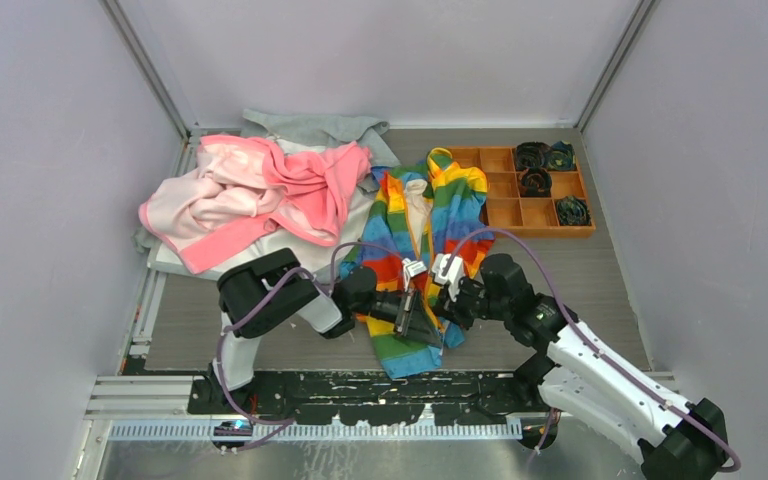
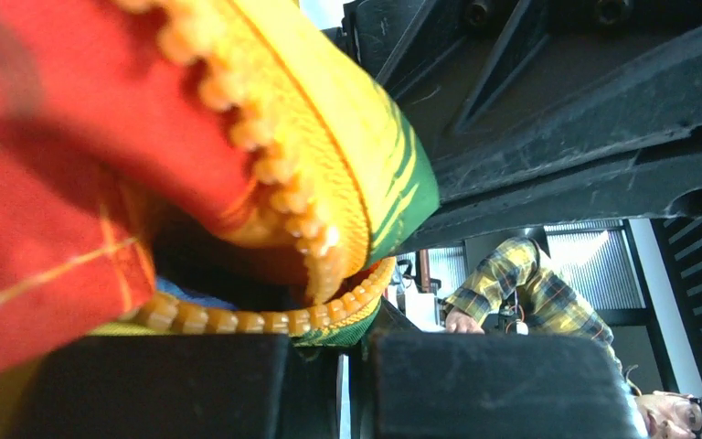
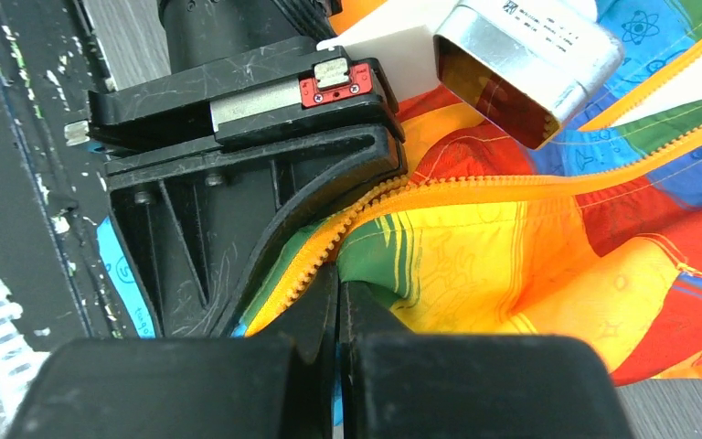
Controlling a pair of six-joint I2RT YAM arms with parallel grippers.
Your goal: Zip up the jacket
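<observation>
The rainbow jacket (image 1: 455, 190) lies front up on the grey table, its orange zipper (image 3: 548, 186) running lengthwise. My left gripper (image 1: 415, 330) is shut low on the jacket's front, with zipper teeth and fabric (image 2: 279, 201) bunched at its fingers; whether any is between them is hidden. My right gripper is shut on the jacket fabric beside the zipper, close to the left gripper's black housing. The zipper slider cannot be made out.
A pink garment (image 1: 215, 240) lies on pale cloths at the left. An orange compartment box (image 1: 505, 215) with dark rolled items stands at back right. A person (image 2: 548, 283) shows beyond the left wrist camera.
</observation>
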